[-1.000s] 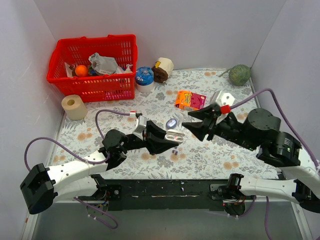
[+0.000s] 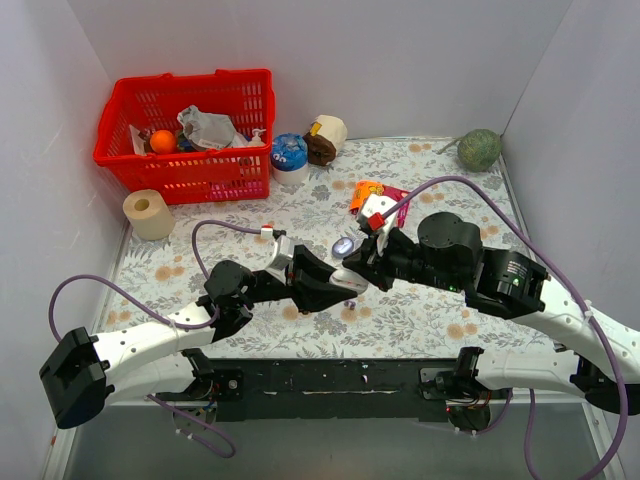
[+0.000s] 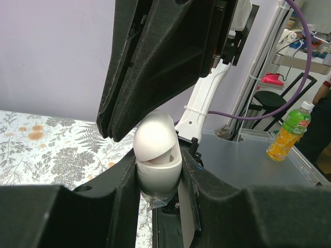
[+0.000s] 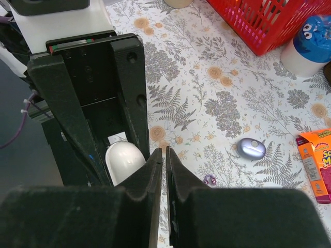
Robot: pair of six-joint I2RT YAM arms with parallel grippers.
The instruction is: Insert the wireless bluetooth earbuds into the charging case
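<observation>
The white charging case [image 2: 349,281] is clamped in my left gripper [image 2: 338,284], held above the table. Seen from the left wrist, its rounded lid [image 3: 155,135] sits over the base with a narrow gap at the front. My right gripper is shut beside the case; nothing shows between its fingers. In the left wrist view, those dark fingers [image 3: 135,98] stand right against the lid and hide part of it. The case's inside is hidden, so I cannot tell whether earbuds sit in it.
A small purple piece [image 4: 209,180] and a silver oval object [image 4: 252,149] lie on the flowered cloth. An orange packet [image 2: 366,191], a blue-lidded jar [image 2: 290,155] and a red basket [image 2: 187,180] stand farther back. The cloth's front right is clear.
My right gripper has come left and down to the case, and its fingers have closed. The lid, standing open before, is now folded nearly down. The left arm holds still.
</observation>
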